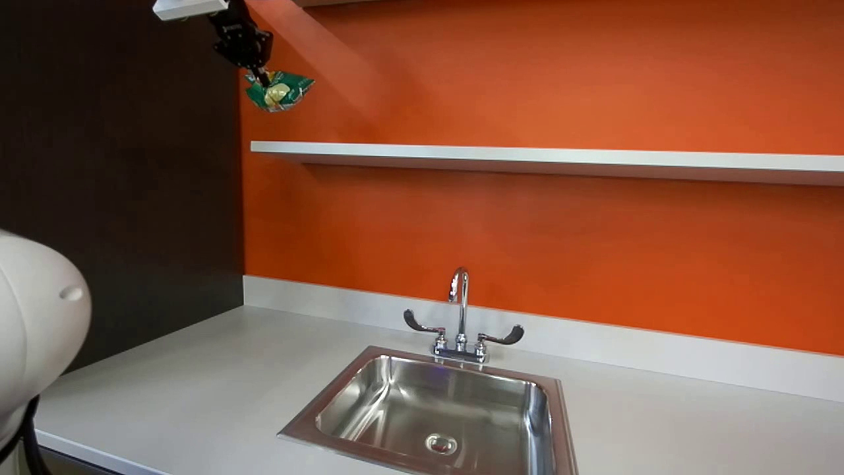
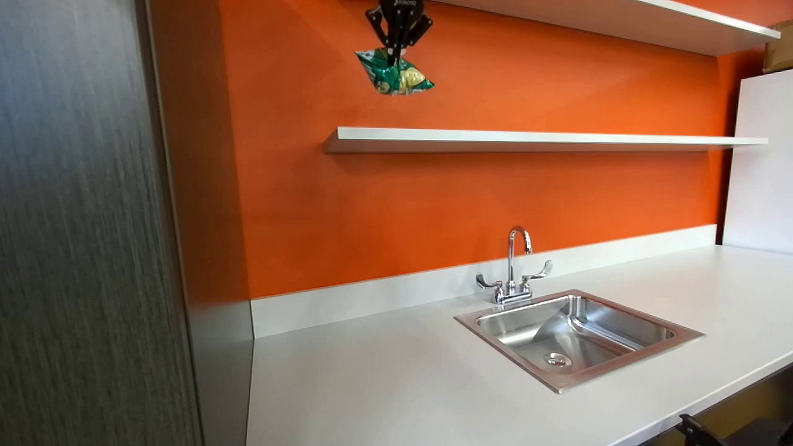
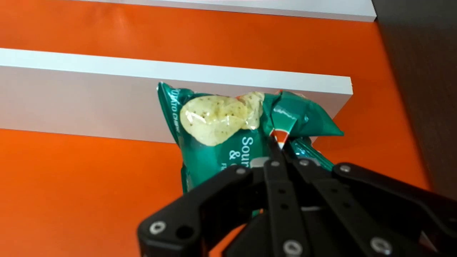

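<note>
A green bag of potato chips (image 3: 222, 128) is pinched in my gripper, whose fingers are shut on the crumpled part of the packet. Exterior view 2 has the bag (image 2: 412, 78) hanging in the air below the gripper (image 2: 392, 59), higher than the lower white shelf (image 2: 520, 137). From exterior view 1, the bag (image 1: 277, 94) appears above the left end of that shelf (image 1: 475, 153), with a gap of orange wall between them. How far it is from the wall is hard to tell. The lower part of the bag is hidden behind my fingers in the wrist view.
The lower shelf's visible surface is bare, and another shelf (image 2: 632, 18) runs above it. A dark panel (image 1: 119, 158) closes off the left side. Below are a clear counter (image 2: 334, 386), a steel sink (image 2: 513, 357) and a faucet (image 2: 511, 260).
</note>
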